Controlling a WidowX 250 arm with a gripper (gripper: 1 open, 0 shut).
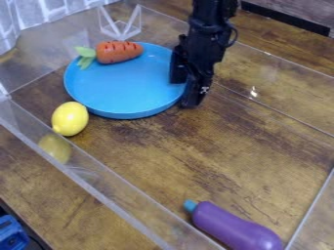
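Note:
My dark gripper [192, 86] is low at the right edge of a blue plate [124, 86], its wrist reaching up to the top of the view. Its fingers are dark and blurred together, so their spread and anything between them cannot be made out. A toy carrot [117, 53] lies at the plate's back left, a yellow lemon [69, 119] sits in front of the plate at left, and a purple eggplant [237, 227] lies at the front right.
Clear plastic walls border the wooden surface [196, 161]. The middle and right of the wood are otherwise free. A blue object [11, 236] shows at the lower left corner.

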